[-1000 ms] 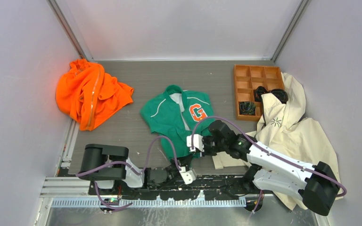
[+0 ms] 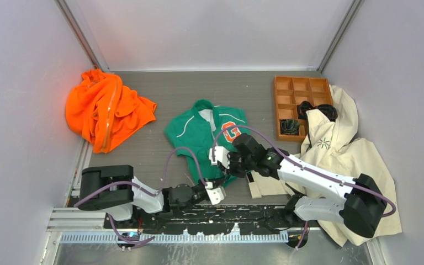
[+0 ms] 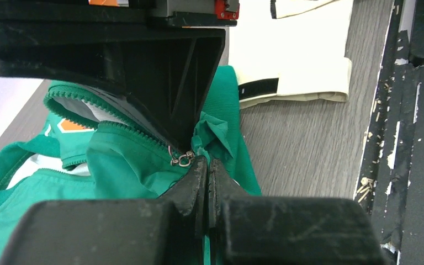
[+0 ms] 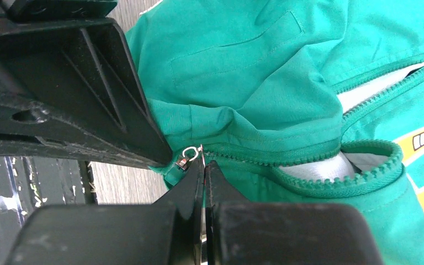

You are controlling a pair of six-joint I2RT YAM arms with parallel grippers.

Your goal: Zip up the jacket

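Observation:
The green jacket lies flat at the centre, its front partly open along the zipper teeth. At its hem, both grippers meet at the zipper's lower end. My left gripper is shut at the fabric just below the metal zipper pull; what is between its fingertips is hard to see. My right gripper is shut on the zipper pull, the small ring showing at its tips. The other gripper's black body fills much of each wrist view.
An orange garment lies at the left. A wooden compartment tray with dark items and a cream garment occupy the right. Bare table is free behind the jacket. The table's front edge is close below the grippers.
My right arm has moved up and leftward over the jacket. My left arm has shifted slightly left and up since about a second ago.

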